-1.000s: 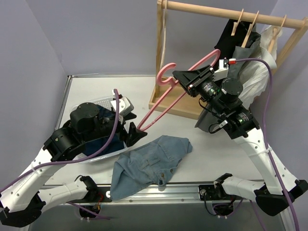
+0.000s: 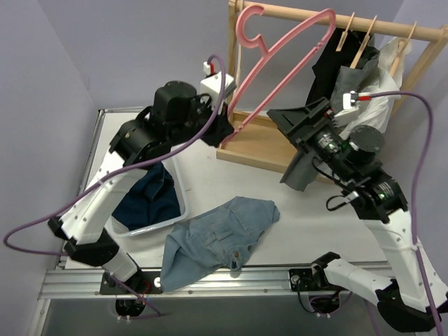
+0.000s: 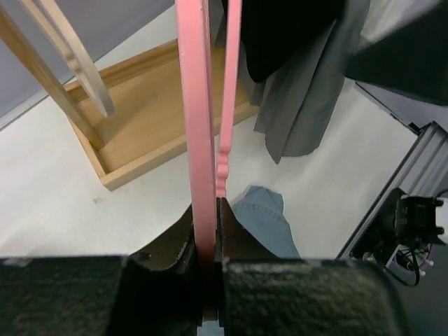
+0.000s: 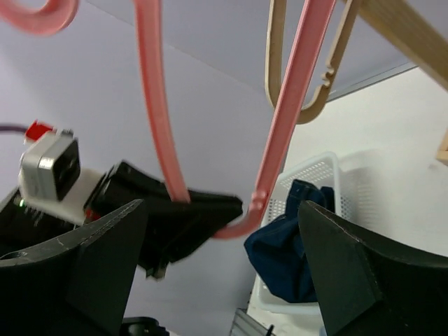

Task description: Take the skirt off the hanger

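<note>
A pink hanger (image 2: 278, 47) is raised high before the rack, bare, with my left gripper (image 2: 224, 129) shut on its lower end; in the left wrist view its pink bar (image 3: 197, 126) rises between the fingers. My right gripper (image 2: 280, 117) stands open below and right of the hanger, nothing between its fingers. A denim garment (image 2: 217, 238), apparently the skirt, lies loose on the white table (image 2: 329, 231). A dark blue cloth (image 4: 276, 252) sits in a white basket (image 2: 178, 182) at left, partly hidden by my left arm.
The wooden rack (image 2: 322, 17) at the back right carries dark, grey and white garments (image 2: 378, 91) on hangers, and one empty wooden hanger. Its base (image 2: 255, 143) sits on the table. The table's front right is clear.
My left gripper has shut on the pink hanger and lifted it up and right. My right gripper, which was at the hanger's hook, now stands apart from it, lower right.
</note>
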